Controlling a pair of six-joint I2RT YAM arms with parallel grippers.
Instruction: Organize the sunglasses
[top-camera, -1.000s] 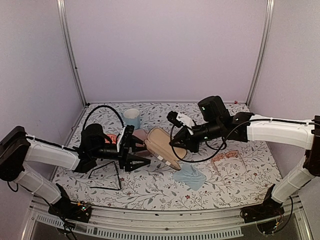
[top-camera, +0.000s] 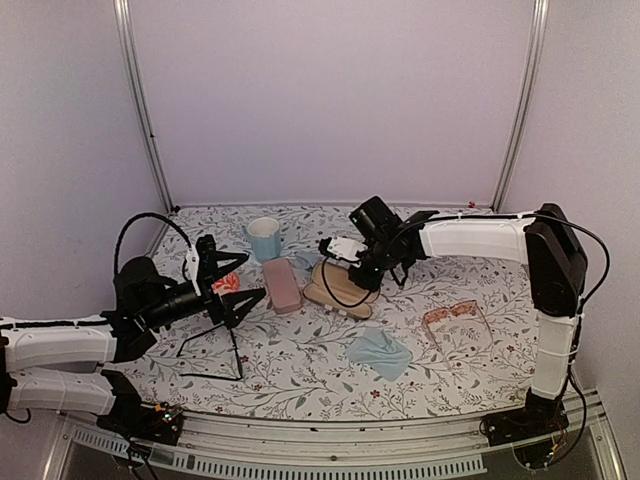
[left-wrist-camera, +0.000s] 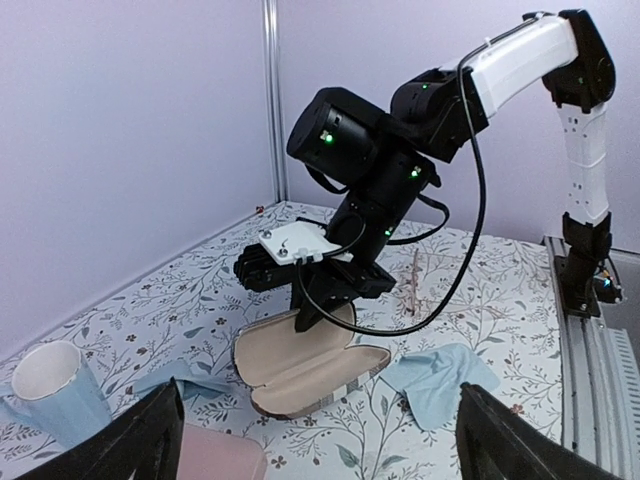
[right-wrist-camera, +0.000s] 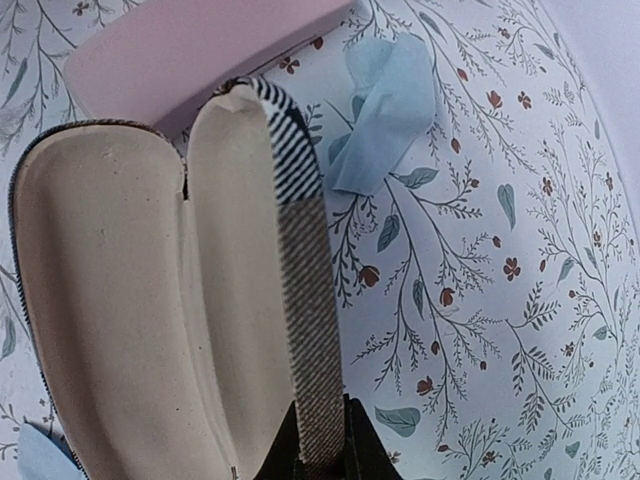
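Observation:
An opened eyeglass case (right-wrist-camera: 110, 260), beige inside with a checked and striped outer cloth, fills the left of the right wrist view. My right gripper is shut on the wall of one of its halves. From the left wrist view, the case (left-wrist-camera: 320, 385) spreads wide, low over or touching the table; I cannot tell which. Both halves look empty where visible. At the left of the table, my left gripper (top-camera: 256, 276) stands open and apart from the case, nothing between its fingers. I cannot make out any sunglasses for certain.
A closed pink case (top-camera: 282, 286) lies beside the opened one. Behind are a light blue cup (top-camera: 264, 240) and a blue cloth (right-wrist-camera: 390, 110); another cloth (top-camera: 380, 353) lies in front. A thin pinkish frame (top-camera: 457, 312) is at right, a thin black frame (top-camera: 238, 358) at left.
The left gripper, formerly near the case's end, is now farther left and stands open. The right gripper has carried the case down and back toward the table's middle, still spread open.

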